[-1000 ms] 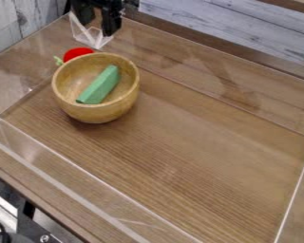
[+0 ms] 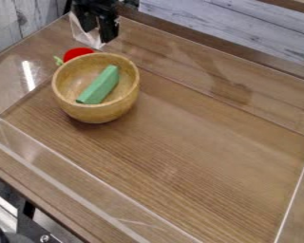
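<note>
My gripper (image 2: 96,27) is at the top left, dark and open, above a red object (image 2: 79,53) with a small green part at its left, lying on the wooden table behind the bowl. A wooden bowl (image 2: 122,102) stands in the left middle, holding an elongated green object (image 2: 99,84). A pale, whitish shape beside the gripper is too small to identify.
The wooden table (image 2: 212,161) is clear across its right and front parts. A grey wall or edge borders it at the upper left, and dark cables show at the lower left corner.
The gripper has shifted slightly at the top of the view. The bowl, green object and red object are unmoved.
</note>
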